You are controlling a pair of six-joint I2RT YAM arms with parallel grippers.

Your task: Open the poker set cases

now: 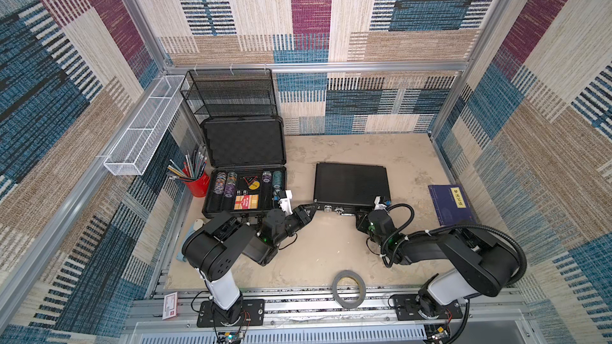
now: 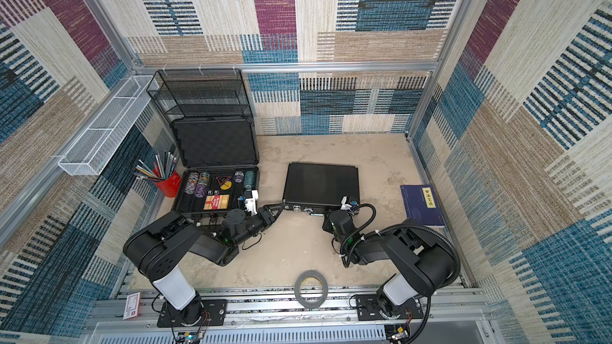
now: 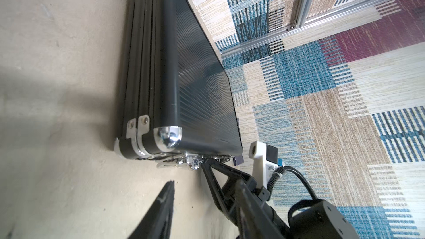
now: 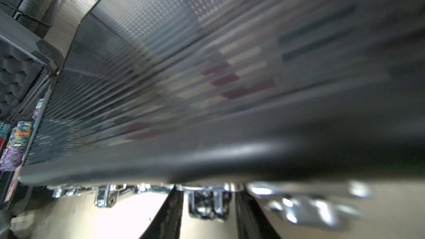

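Note:
One poker set case [image 1: 214, 186] stands open at the left, lid raised, with chips and cards inside. Right of it a second black case [image 1: 352, 184] lies flat with its lid down and its chrome latches facing the front. At that case's front left corner is my left gripper [image 1: 312, 208]; its fingers [image 3: 164, 208] are apart with bare table between them. My right gripper is close against the front edge, partly open, its fingers on either side of a chrome fitting left of a latch [image 4: 208, 203]. Whether they touch it I cannot tell.
A red pen cup [image 1: 198, 183] and a black wire rack [image 1: 230, 92] are at the left. A blue book [image 1: 450, 204] lies at the right, a tape roll [image 1: 348, 289] at the front. Open table surrounds the closed case on its far and right sides.

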